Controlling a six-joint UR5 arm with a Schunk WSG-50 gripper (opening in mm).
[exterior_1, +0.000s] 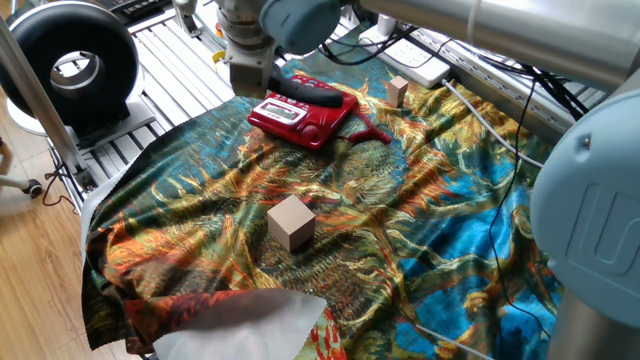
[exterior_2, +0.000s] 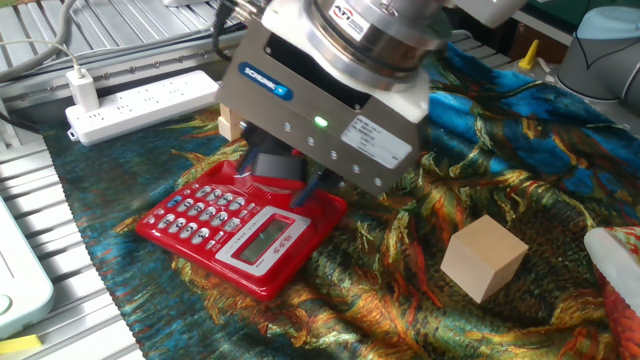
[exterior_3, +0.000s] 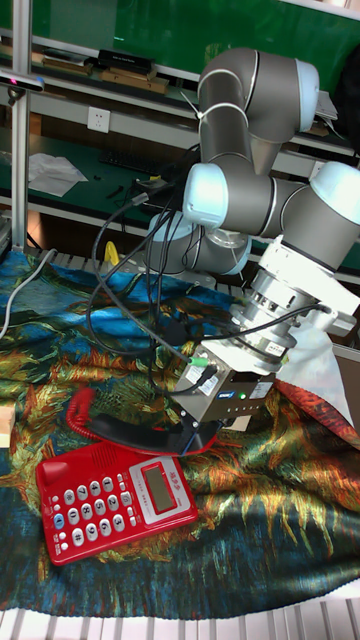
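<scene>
A red telephone base (exterior_2: 195, 222) with white keys and a small display lies on the patterned cloth. My gripper (exterior_2: 278, 178) hangs over the back edge of the base, its fingers on either side of the dark handset (exterior_3: 149, 436). It appears shut on the handset, which looks raised off the base; the housing hides part of the grip. A red coiled cord (exterior_1: 371, 131) trails from the handset's free end. In the first exterior view, the handset reaches out to the right above the keys, and the display is uncovered.
A wooden cube (exterior_1: 292, 222) stands on open cloth, and a smaller wooden block (exterior_1: 397, 91) is behind the phone. A white power strip (exterior_2: 143, 108) lies along the back. Loose cables (exterior_3: 119, 309) hang about the arm. Folded cloth rises at the front.
</scene>
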